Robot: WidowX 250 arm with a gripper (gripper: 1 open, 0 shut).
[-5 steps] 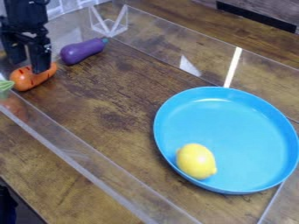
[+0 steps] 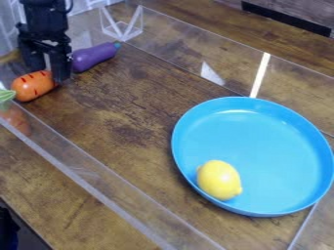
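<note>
My black gripper point(image 2: 47, 61) is open at the upper left, its fingers pointing down just above and behind an orange carrot toy point(image 2: 31, 86). A purple eggplant toy point(image 2: 96, 57) lies close to its right. A blue plate point(image 2: 276, 146) on the right holds a yellow lemon point(image 2: 220, 180).
The wooden table point(image 2: 131, 117) is otherwise bare between the carrot and the plate. Clear plastic edging runs along the table's sides. The carrot's green leaves point(image 2: 6, 97) show at the left edge.
My gripper has moved rightward from the left edge, toward the eggplant. The toys, plate and lemon show no clear movement.
</note>
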